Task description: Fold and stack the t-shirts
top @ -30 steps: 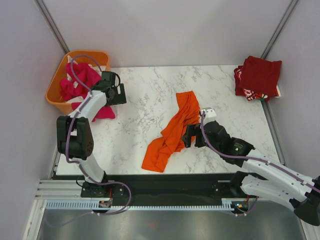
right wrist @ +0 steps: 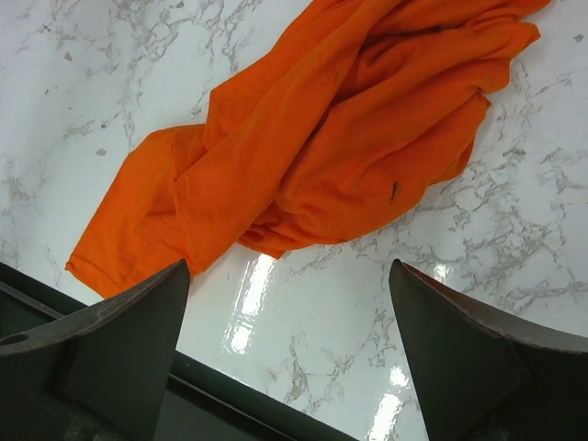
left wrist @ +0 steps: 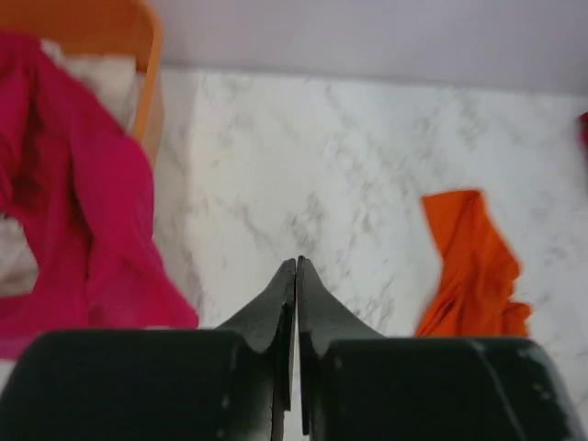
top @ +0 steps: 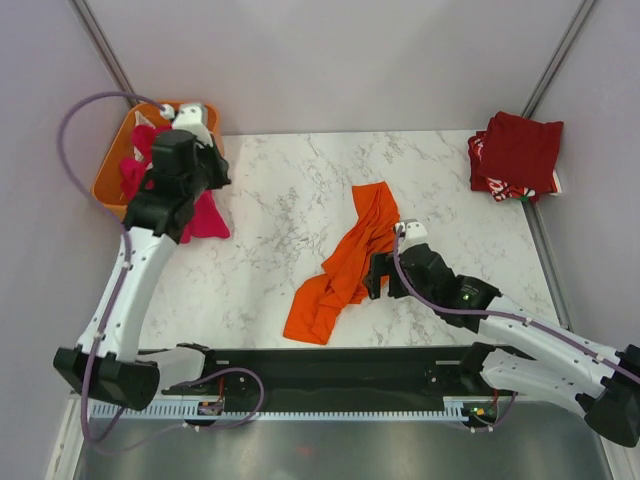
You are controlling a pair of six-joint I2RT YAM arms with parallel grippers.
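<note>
An orange shirt lies crumpled and stretched diagonally on the white table, with folds visible in the right wrist view. A stack of folded red shirts sits at the back right. Pink cloth spills from the orange bin at the left. My left gripper is raised beside the bin, blurred, its fingertips together with nothing visible between them. My right gripper is open above the near edge of the orange shirt, holding nothing.
The orange bin stands at the back left with pink and white cloth in it. The middle back and left middle of the marble table are clear. The dark front edge runs below the shirt; walls bound the sides.
My left arm has risen and shifted, its gripper going from open fingers low by the bin to a higher, narrowed position. The right arm has barely moved.
</note>
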